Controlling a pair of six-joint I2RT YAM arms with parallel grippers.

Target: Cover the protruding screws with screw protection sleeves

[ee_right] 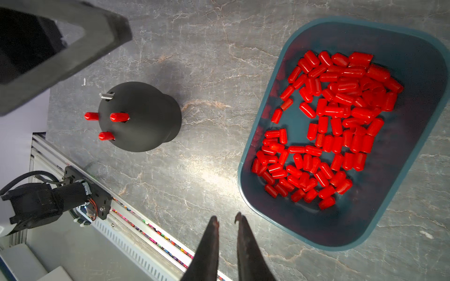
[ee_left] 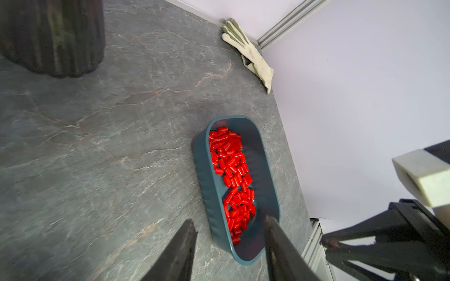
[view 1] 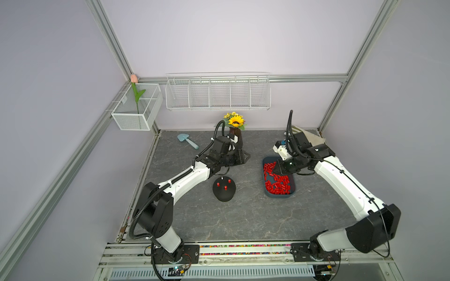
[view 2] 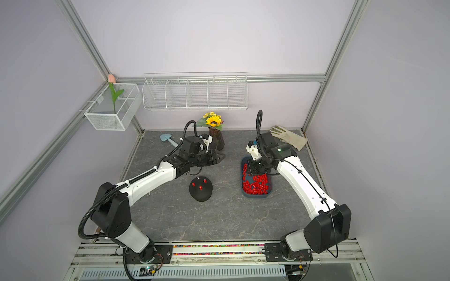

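Observation:
A black dome (ee_right: pixel 145 110) on the table bears several screws; three wear red sleeves (ee_right: pixel 120 117), while one metal screw (ee_right: pixel 106 96) is bare. The dark blue-grey bin (view 1: pixel 265 185) to its right holds many loose red sleeves (ee_right: pixel 337 112). My left gripper is open and empty, raised behind the dome and in front of the vase. Over the bin's back part, in the top views, hangs my right gripper; its fingers stand a narrow gap apart with nothing seen between them.
Behind the left gripper stands a dark vase with sunflowers (view 1: pixel 235 122). A small blue shovel (view 1: pixel 187 139) lies at the back left, and a glove (view 2: pixel 290 136) at the back right. Wire baskets (view 1: pixel 218 93) hang on the wall. The front of the table is clear.

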